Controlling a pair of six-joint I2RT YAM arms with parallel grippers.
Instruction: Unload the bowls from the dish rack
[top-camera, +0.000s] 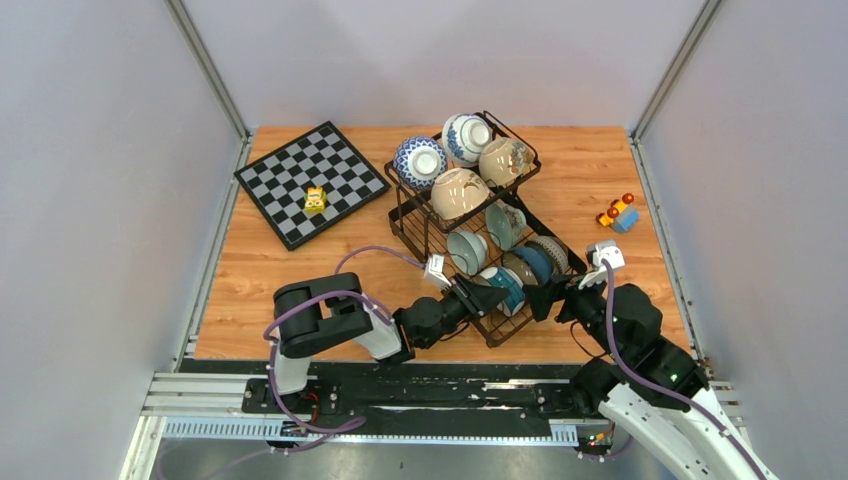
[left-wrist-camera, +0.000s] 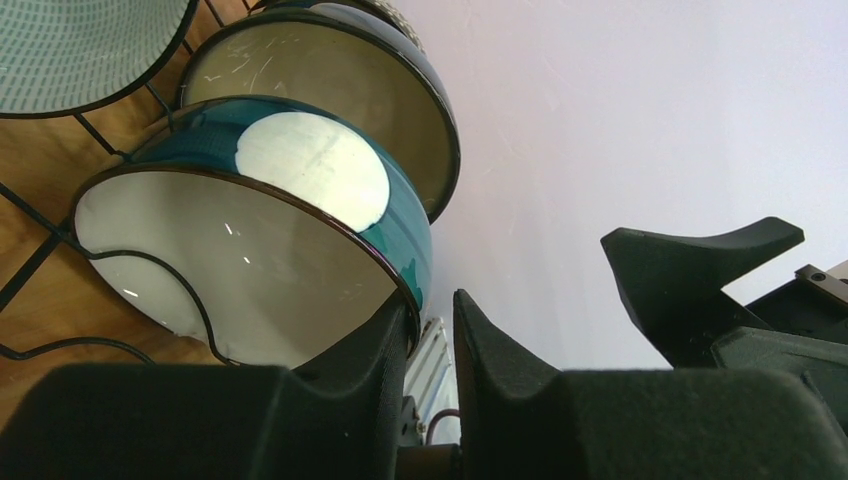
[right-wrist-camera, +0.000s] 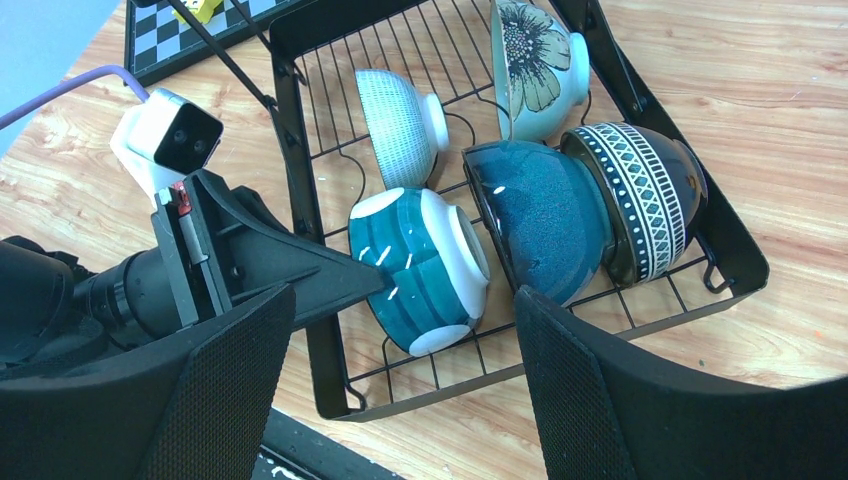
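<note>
A two-tier dish rack (top-camera: 490, 338) holds several bowls upside down on top and on edge below. My left gripper is at the front teal-and-white bowl (left-wrist-camera: 310, 170), its narrowly parted fingertips at that bowl's rim; whether it grips the rim is unclear. The same bowl (right-wrist-camera: 410, 270) shows beneath the left gripper's fingers in the right wrist view. My right gripper hangs open above the lower tier, facing that bowl, a blue bowl (right-wrist-camera: 545, 220) and a patterned brown bowl (right-wrist-camera: 645, 200), with nothing between its fingers.
A chessboard (top-camera: 270, 185) with a small yellow object lies at back left. A colourful toy (top-camera: 624, 219) sits at the right. Bare wood surrounds the rack on the left and right; walls enclose the table.
</note>
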